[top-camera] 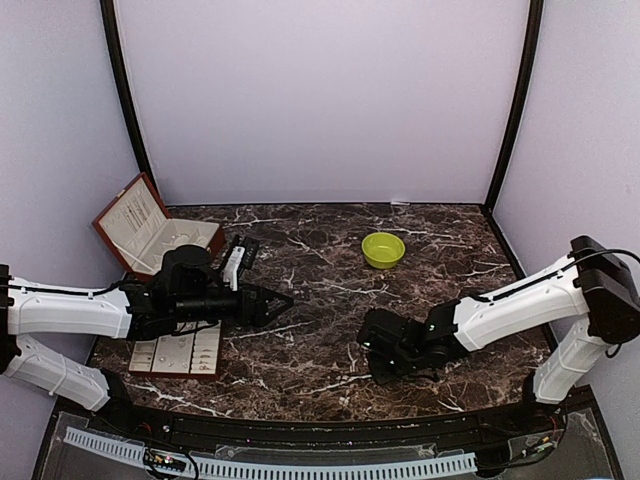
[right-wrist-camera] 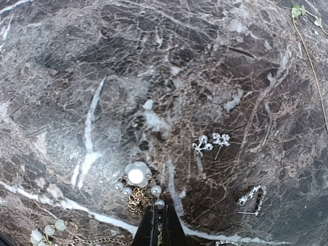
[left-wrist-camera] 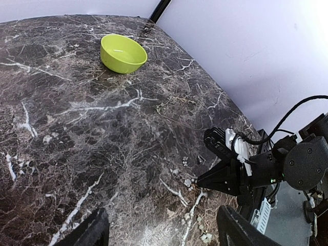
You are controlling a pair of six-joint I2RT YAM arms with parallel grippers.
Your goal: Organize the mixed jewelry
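Note:
In the right wrist view, a pearl flower piece with gold chain lies just above my right gripper, whose fingertips are close together at its lower pearls; whether they hold anything is unclear. Silver earrings, a silver hoop, a jade piece and a fine chain lie around it. My left gripper is open above bare marble, fingers wide apart. The jewelry box stands open at the left in the top view, with a compartment tray in front, partly behind the left arm.
A green bowl stands at the back right of the table. The middle of the marble top is largely clear. Walls border the back and sides.

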